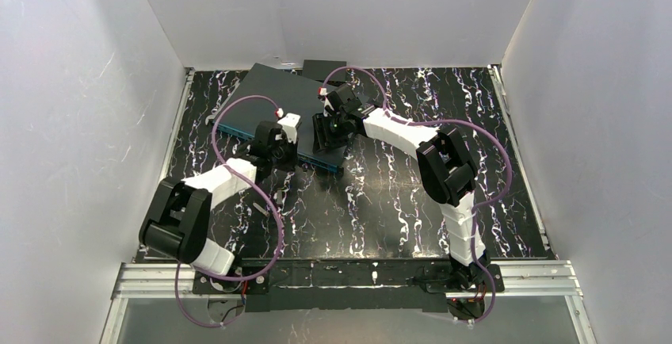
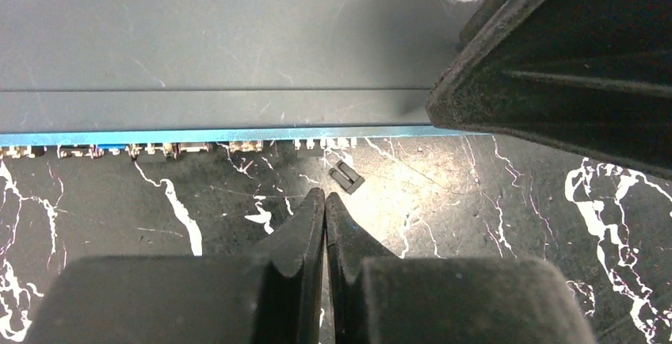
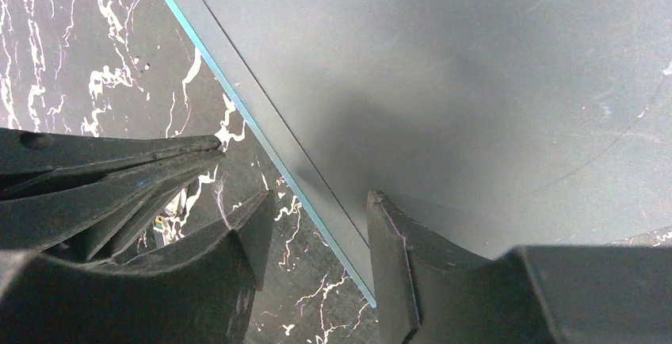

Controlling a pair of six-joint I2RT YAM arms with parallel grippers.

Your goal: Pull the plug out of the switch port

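Observation:
The dark flat switch with a blue front edge lies at the back left of the table. Below that edge, parts of the port row peek out; which one is the plug I cannot tell. My left gripper is shut in front of the edge, with nothing between its fingertips and the port row outside them. In the right wrist view the left gripper is apart from the edge. My right gripper stands open over the front edge, fingers spread, switch top beneath.
A small black piece shows beyond my left fingertips, apparently on the marble table. Another small piece lies nearer the front. The right gripper is close on the left gripper's right side. The right table area is clear, but small pieces lie at the front left.

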